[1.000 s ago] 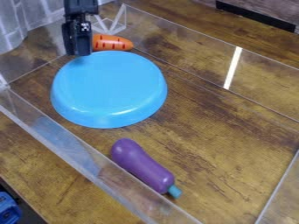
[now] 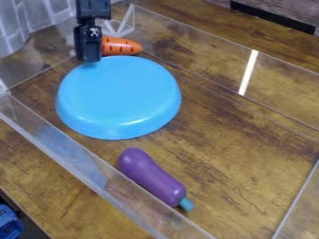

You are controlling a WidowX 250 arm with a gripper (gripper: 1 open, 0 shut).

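My gripper (image 2: 88, 45) is a dark shape at the top left of the camera view, low beside an orange carrot (image 2: 121, 46) and just behind the rim of a blue round disc (image 2: 118, 98). Whether its fingers are open or shut is too small to tell. A purple eggplant-like toy (image 2: 152, 176) with a teal tip lies in front of the disc, toward the bottom.
Clear plastic walls border the wooden floor (image 2: 237, 140) on the left, back and right. A blue object (image 2: 6, 222) lies outside at the bottom left. The middle and right of the floor are clear.
The gripper has shifted very slightly at the back left, near the carrot. The purple toy looks unmoved, but the disc has shifted very slightly toward the front right.
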